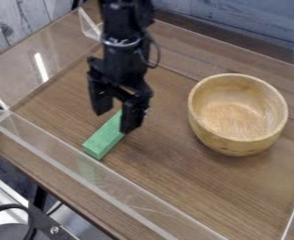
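Observation:
My dark gripper [118,108] hangs in the middle of the camera view, its two fingers spread open above the upper end of a green block [102,139]. The block lies diagonally on the wooden surface; its top end is partly hidden by the right finger. Whether the fingers touch it I cannot tell.
A round tan bowl [237,115] sits to the right. The wooden table [187,187] is clear in front and behind. A clear plastic edge runs along the lower left, with dark cables at the bottom left corner.

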